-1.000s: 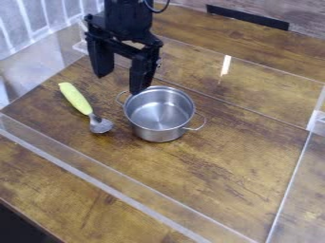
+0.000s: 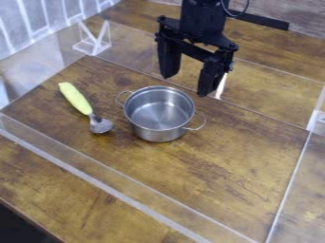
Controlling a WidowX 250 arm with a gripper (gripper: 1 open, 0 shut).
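My black gripper [image 2: 189,68] hangs above and just behind a steel pot [image 2: 160,114], its fingers apart with nothing seen between them. The pot has two wire handles and looks empty. A yellow-green handled utensil [image 2: 74,98] lies left of the pot, its metal head toward the pot.
The wooden table [image 2: 216,180] is bare in front and to the right. Clear plastic walls edge the work area at left, back and right. A small white strip stands behind the pot's right side, partly hidden by the gripper.
My gripper has moved right, away from over the pot's left side. The pot and utensil have not visibly moved.
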